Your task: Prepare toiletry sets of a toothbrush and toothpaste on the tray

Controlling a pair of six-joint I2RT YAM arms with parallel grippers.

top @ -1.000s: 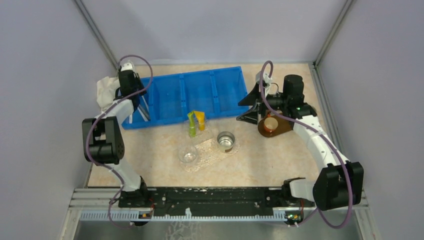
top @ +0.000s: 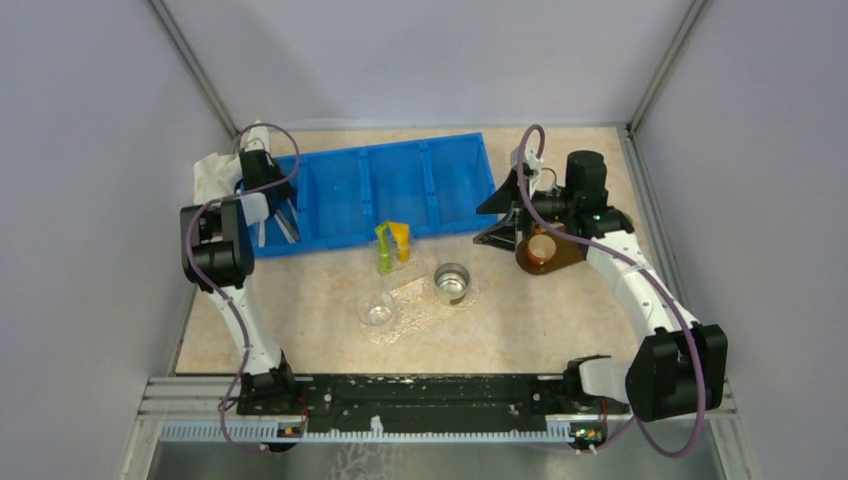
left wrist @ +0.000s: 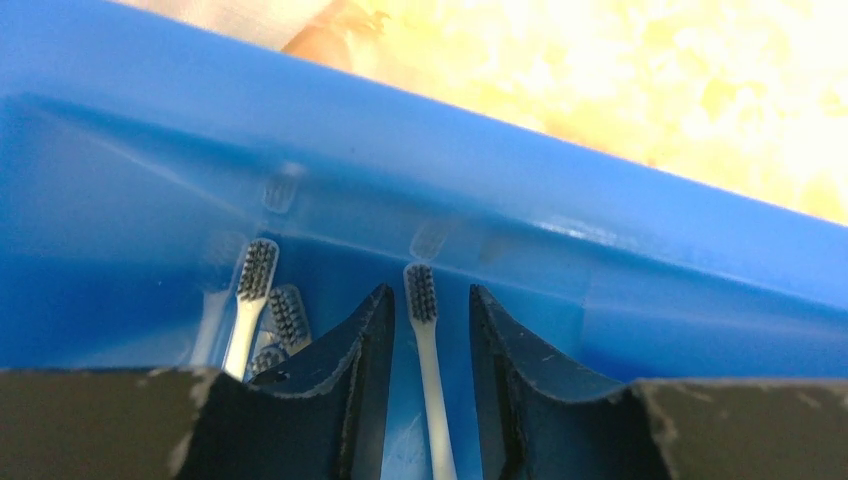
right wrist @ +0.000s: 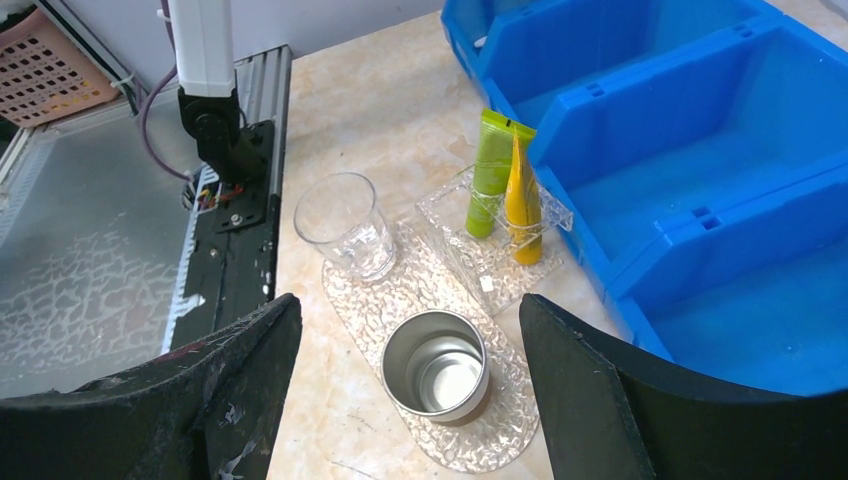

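My left gripper is down inside the leftmost compartment of the blue bin (top: pixel 334 241), open, its fingers either side of a white toothbrush (left wrist: pixel 431 370). More toothbrushes (left wrist: pixel 249 305) lie to its left in the left wrist view. A green tube (right wrist: pixel 491 170) and a yellow tube (right wrist: pixel 524 220) stand in a clear holder by the bin. A glass cup (right wrist: pixel 343 235) and a steel cup (right wrist: pixel 435 370) stand on a speckled mat (right wrist: pixel 494 446). My right gripper (top: pixel 492 222) hangs open at the bin's right, with nothing between its fingers.
A brown board (top: pixel 568 257) with a round item lies beneath the right arm. A white cloth (top: pixel 211 176) lies at the bin's left end. The front table surface is mostly clear around the mat.
The left arm's forearm has shifted, and its gripper has settled over the leftmost compartment. The right arm has stayed practically still.
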